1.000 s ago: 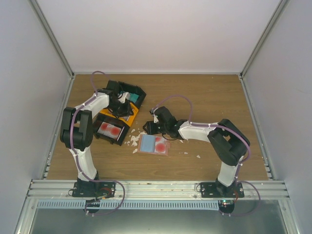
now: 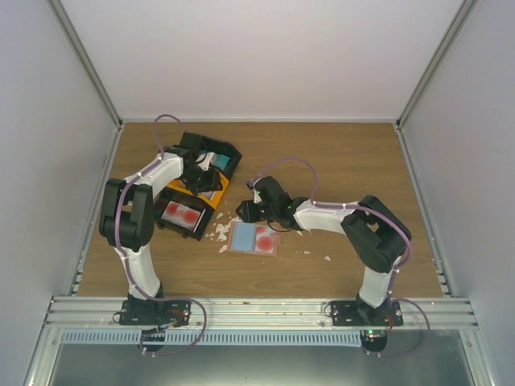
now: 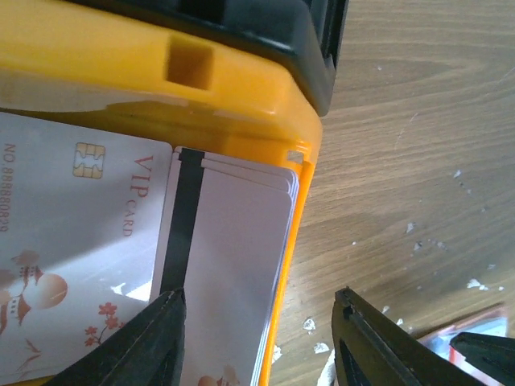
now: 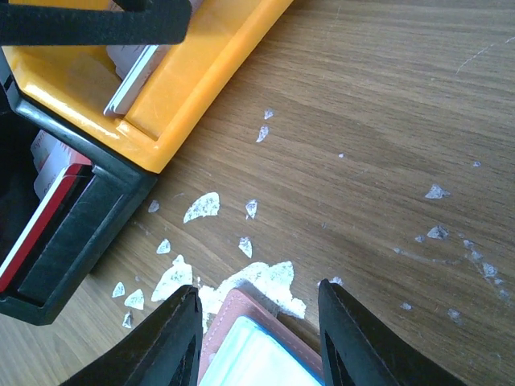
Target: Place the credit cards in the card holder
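The pink-edged card holder lies flat on the table, a pale blue insert on its left half and a red-and-white pattern on its right. Silver-white VIP cards and a stack of cards with a dark stripe rest in the yellow bin. Above this stack my left gripper is open, its fingers apart and nothing between them. Over the holder's upper edge hangs my right gripper, fingers apart and empty. The holder's blue part shows between and below those fingertips.
Dark bins stand on both sides of the yellow one; the nearer bin holds red-and-white cards. White flakes are scattered on the wood between bins and holder. The table's right and back areas are clear.
My left gripper has shifted slightly over the yellow bin. The right arm, the holder and the bins look the same as before.
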